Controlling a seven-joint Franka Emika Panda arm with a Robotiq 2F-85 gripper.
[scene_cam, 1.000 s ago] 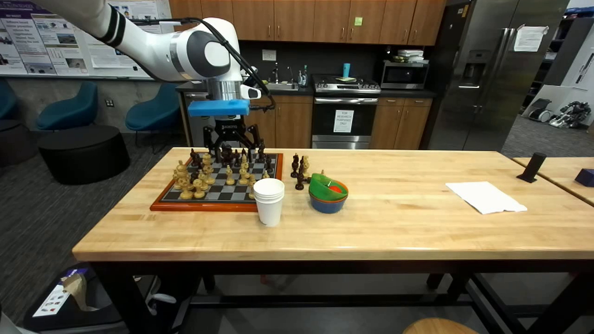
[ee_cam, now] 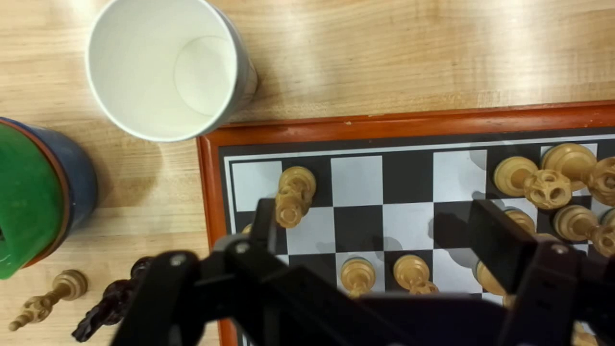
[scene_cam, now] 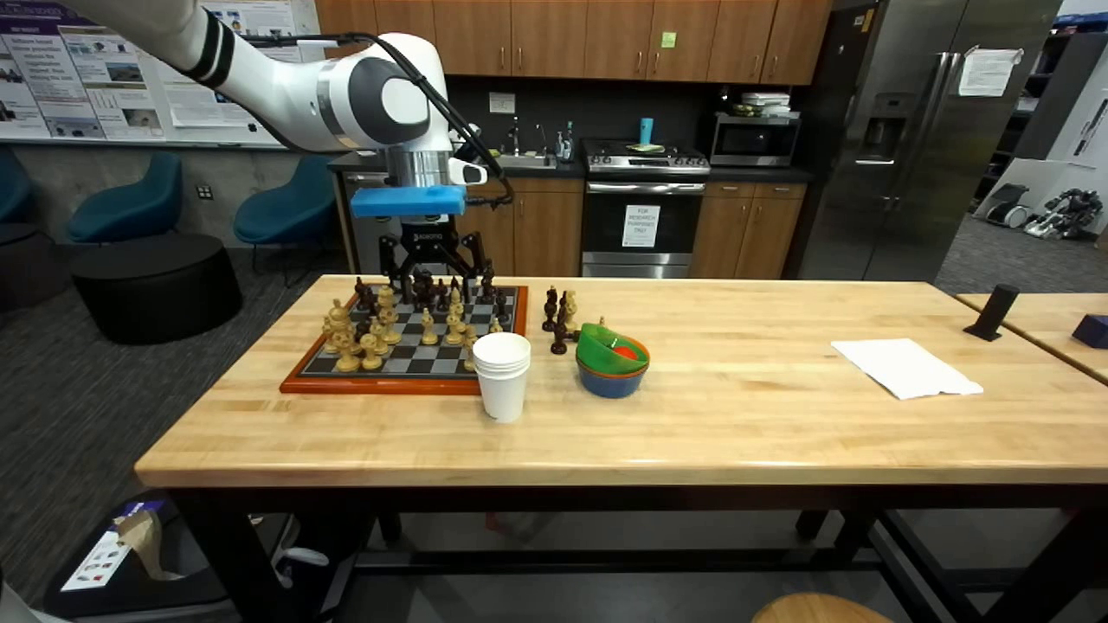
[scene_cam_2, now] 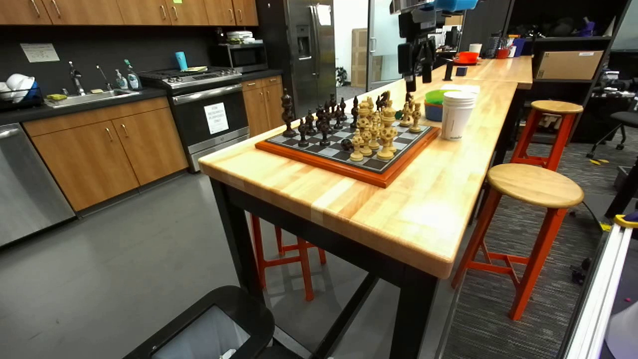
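My gripper hangs over the far part of the chessboard, pointing down. Seen from the wrist, the gripper is open, its two dark fingers wide apart with nothing gripped. Between and below them lie board squares and two pale chess pieces. Another pale piece is close by the left finger in that view. Several pale pieces crowd the board's right side there. Dark pieces stand on the board's kitchen side in the second exterior view. One dark piece appears to lie on its side.
White stacked cups stand at the board's near right corner. Nested bowls, green inside blue, sit farther right. Several pieces rest off the board behind the bowls. A white sheet lies right; the tabletop between is clear.
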